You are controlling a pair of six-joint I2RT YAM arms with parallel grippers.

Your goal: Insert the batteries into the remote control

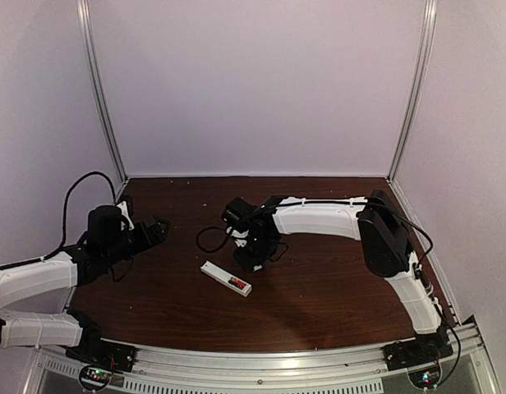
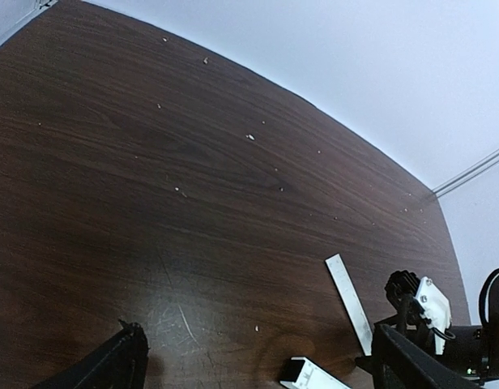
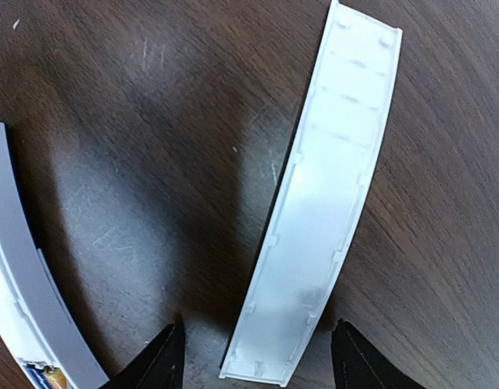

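Note:
The white remote control (image 1: 216,274) lies on the table with its compartment facing up, batteries (image 1: 237,283) showing at its near right end. Beside it, the long white battery cover (image 3: 318,186) rests flat with its ribbed inner side up; in the top view my right arm hides most of it. My right gripper is part open over the cover's near end, one finger on either side, gripping nothing. At the table's left, my left gripper stays open and empty, well apart from the remote.
The wooden table (image 1: 335,304) is clear to the right and in front. Pale walls (image 1: 261,90) close off the back and sides. The remote (image 3: 31,267) lies close to the left of my right gripper's fingers.

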